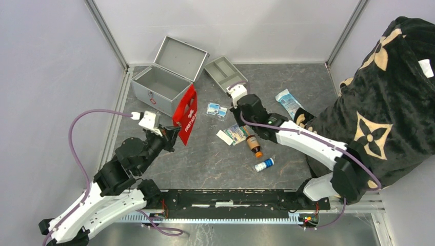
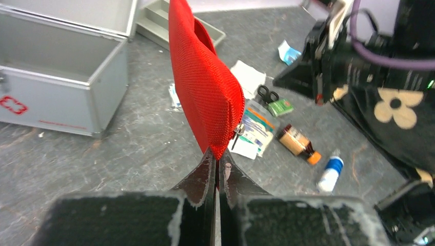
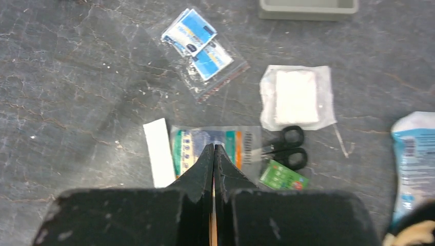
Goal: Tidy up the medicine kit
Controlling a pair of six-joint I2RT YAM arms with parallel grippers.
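A red first-aid pouch (image 1: 185, 115) hangs upright from my left gripper, which is shut on it. My right gripper is shut, nothing visible between its fingers, above small packets, black scissors (image 3: 293, 159), a green pack (image 3: 282, 177), a gauze pack (image 3: 296, 96) and bagged blue sachets (image 3: 210, 59). The open silver case (image 1: 154, 92) stands at back left. A brown bottle (image 1: 254, 145) and a blue-white bottle (image 1: 263, 164) lie at front centre-right.
A grey compartment tray (image 1: 220, 72) sits beside the case. A blue package (image 1: 287, 102) lies right, next to a bulky black patterned cloth (image 1: 379, 102). The left-centre table is mostly clear.
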